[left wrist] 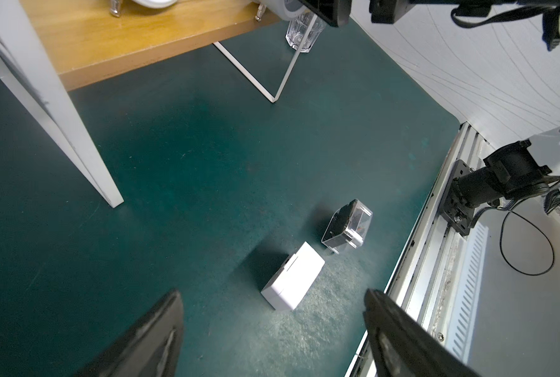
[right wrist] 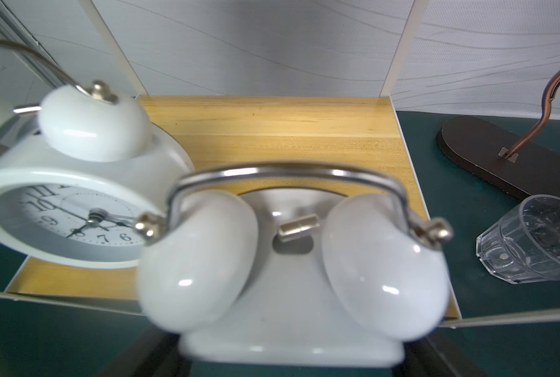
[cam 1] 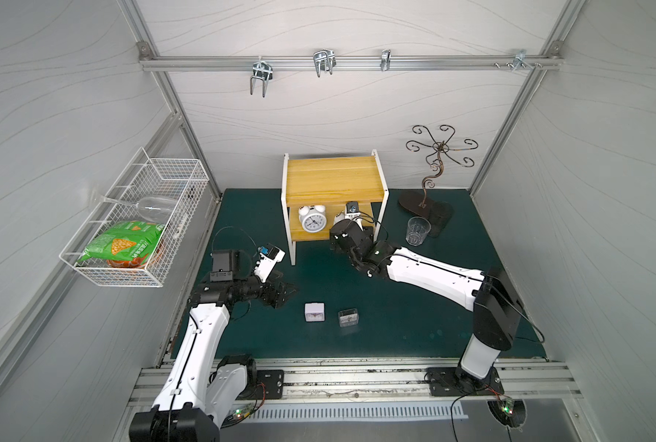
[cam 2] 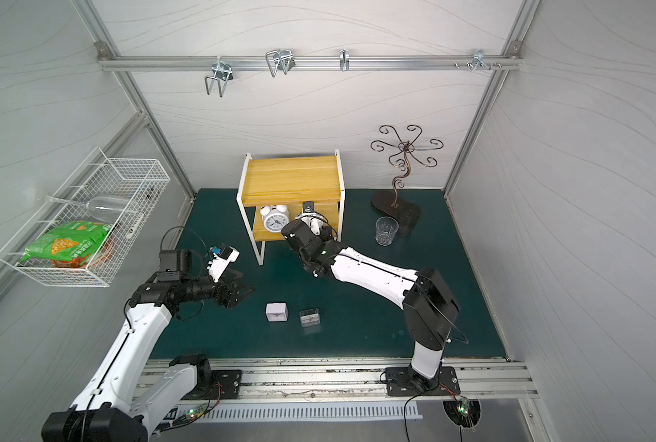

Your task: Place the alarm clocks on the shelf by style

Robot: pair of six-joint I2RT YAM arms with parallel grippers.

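Observation:
A white twin-bell clock (cam 1: 312,218) stands on the shelf's lower board; a second white twin-bell clock (right wrist: 292,314) beside it fills the right wrist view. Around that second clock is my right gripper (cam 1: 340,239), its fingertips blurred and largely hidden under the clock; the fingers look apart. A small white square clock (cam 1: 314,311) and a small clear-cased clock (cam 1: 347,317) lie on the front mat. My left gripper (cam 1: 282,294) hangs open and empty above the mat, left of those small clocks. The wooden shelf (cam 1: 334,176) has an empty top board.
A clear glass (cam 1: 417,230) and a metal ornament on a dark base (right wrist: 478,150) stand right of the shelf. A wire basket (cam 1: 129,274) with a green bag hangs on the left wall. The mat's front right is clear beneath the arm.

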